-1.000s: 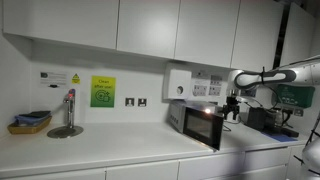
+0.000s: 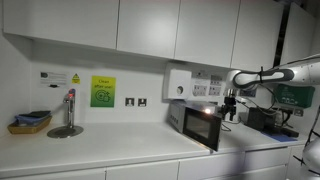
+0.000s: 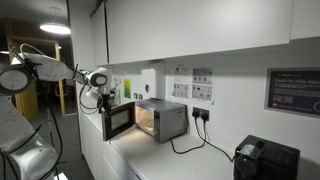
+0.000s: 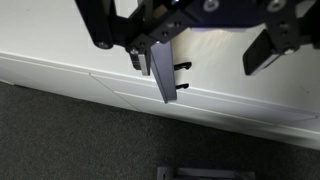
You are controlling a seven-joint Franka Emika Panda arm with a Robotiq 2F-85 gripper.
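The microwave (image 3: 172, 119) stands on the counter with its door (image 3: 119, 121) swung open. In exterior view 1 the dark door (image 2: 202, 128) faces the front of the counter. My gripper is open, its two dark fingers wide apart in the wrist view. The door's edge (image 4: 162, 72), with two black latch hooks (image 4: 182, 67), shows between the fingers, close to the left one. Whether that finger touches the door cannot be told. From outside, the gripper (image 3: 106, 104) is beside the open door, near its free side.
The white counter (image 2: 110, 149) is mostly clear to the left, up to a tap (image 2: 69, 113) and a wooden tray (image 2: 30, 122). A black appliance (image 3: 264, 160) stands on the microwave's other side. Cupboards (image 2: 145, 28) hang above.
My gripper has shifted slightly downward and to the left in exterior view 1. The microwave and its open door look unmoved.
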